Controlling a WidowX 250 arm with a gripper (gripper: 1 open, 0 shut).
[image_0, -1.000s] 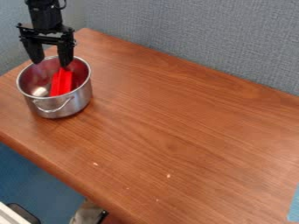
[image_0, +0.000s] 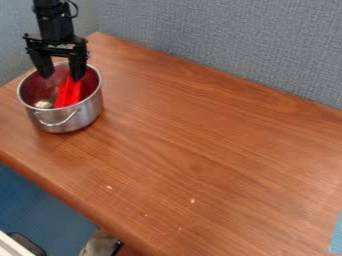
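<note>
My black gripper (image_0: 59, 70) is over a steel pot (image_0: 64, 118) at the left of the table, its two fingers spread apart and reaching down into the pot's top. A red object (image_0: 68, 94) lies inside the pot below the right finger, along with a small pale item (image_0: 43, 104). Whether the right finger touches the red object cannot be made out.
The wooden table (image_0: 201, 150) is clear across its middle and right. A grey padded wall (image_0: 241, 50) runs along the back. The table's front left edge drops to a blue floor.
My gripper has moved down a little into the pot. The pot and its contents have shifted slightly to the left and back.
</note>
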